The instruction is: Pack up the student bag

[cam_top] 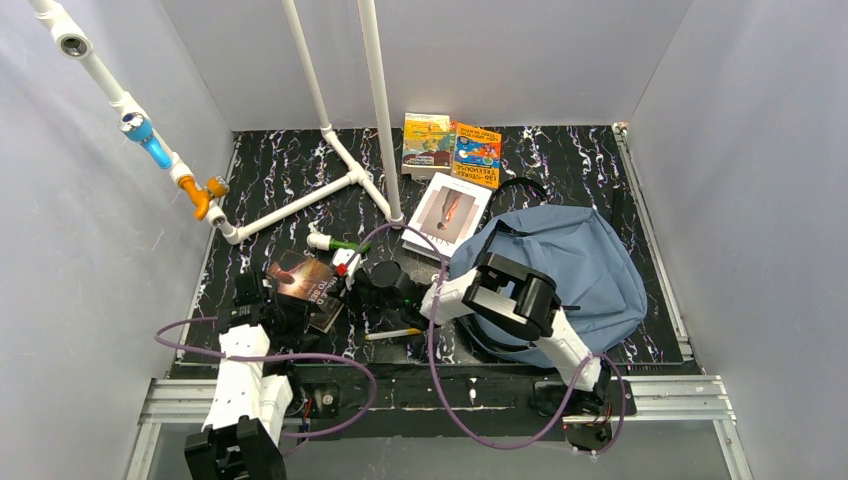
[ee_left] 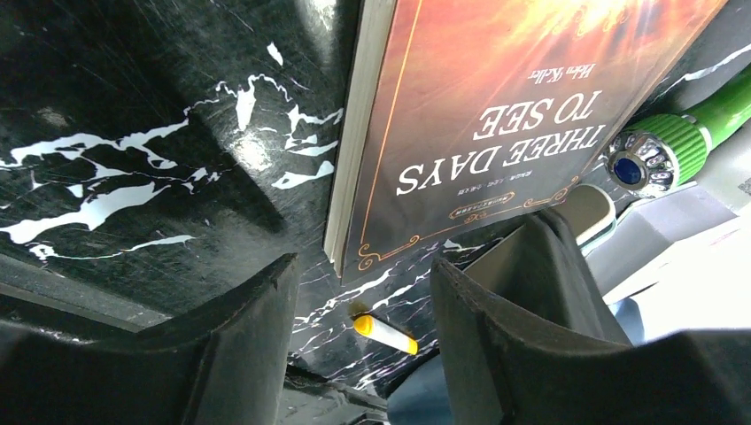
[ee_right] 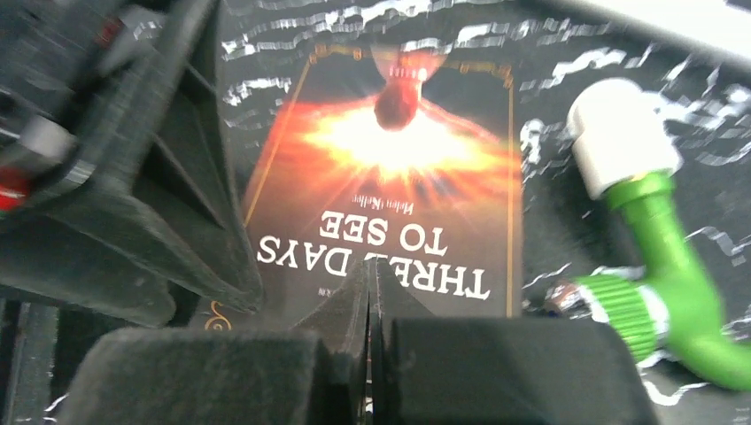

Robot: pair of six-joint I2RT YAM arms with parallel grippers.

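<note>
A dark book titled Three Days to See (cam_top: 305,278), with a fiery sky on its cover, lies at the left of the black table. My left gripper stands part open at its near corner; the book's edge (ee_left: 359,133) lies just past the fingertips, and I see nothing gripped. My right gripper is shut above the book, nothing showing between its fingers. The left gripper's dark fingers show at the left of the right wrist view. The blue-grey bag (cam_top: 575,265) lies at the right, partly beneath the right arm.
A white book (cam_top: 447,215) and two colourful books, one yellow (cam_top: 428,145) and one orange (cam_top: 477,155), lie at the back. A green pipe piece (ee_right: 677,310) is beside the dark book. A yellow-and-white stick (ee_left: 386,335) lies near the front. White pipes (cam_top: 300,203) stand at the back left.
</note>
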